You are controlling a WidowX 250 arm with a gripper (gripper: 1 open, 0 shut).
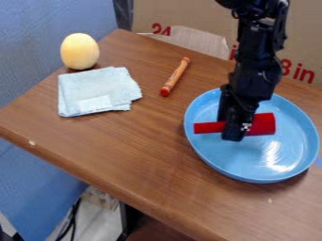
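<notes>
My black gripper [236, 123] is low over a blue plate [251, 158] on the right of the wooden table, around a red bar-like object [262, 124]. The bar lies horizontally at plate height and sticks out on both sides of the gripper. The fingertips are dark and partly hide the bar's middle; it appears held between them.
An orange stick [175, 76] lies mid-table, a folded pale cloth [97, 91] at left, a yellow egg-shaped object [79, 52] near the far left edge. A cardboard box [183, 17] stands behind. The table's near-left is clear.
</notes>
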